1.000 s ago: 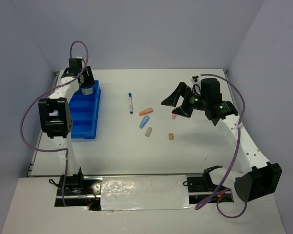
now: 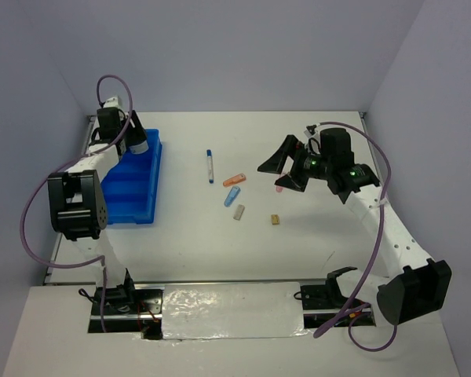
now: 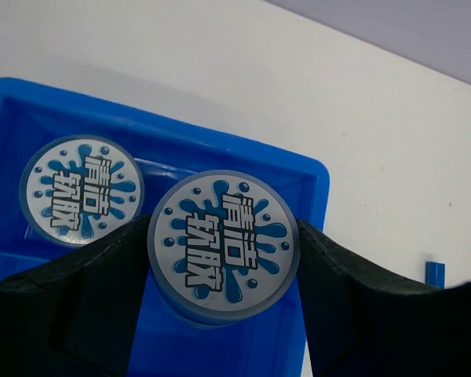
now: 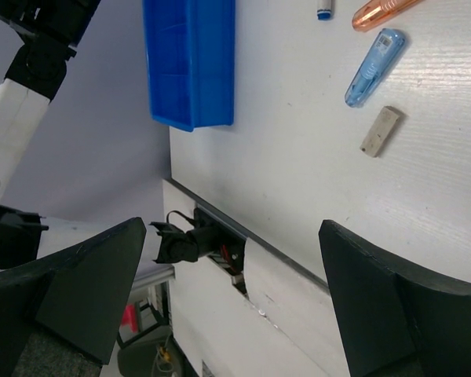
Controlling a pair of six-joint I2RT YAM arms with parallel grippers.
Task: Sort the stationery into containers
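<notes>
A blue bin [image 2: 149,196] stands at the table's left. My left gripper is shut on a round container [image 3: 220,239] with a printed lid, held over the bin's far section; a matching container [image 3: 82,190] sits inside beside it. On the open table lie a marker [image 2: 209,166], an orange item [image 2: 234,180], a blue item [image 2: 231,195], a grey block [image 2: 239,212], a small yellow block [image 2: 275,219] and a pink item, partly hidden. My right gripper [image 2: 279,166] hangs open above the table at the right, empty.
The table [image 2: 196,251] has clear room along its front and between the bin and the loose items. Walls border it at left, back and right.
My left arm has shifted slightly leftward and toward the front, with the container in its gripper. The right arm and loose items look unchanged.
</notes>
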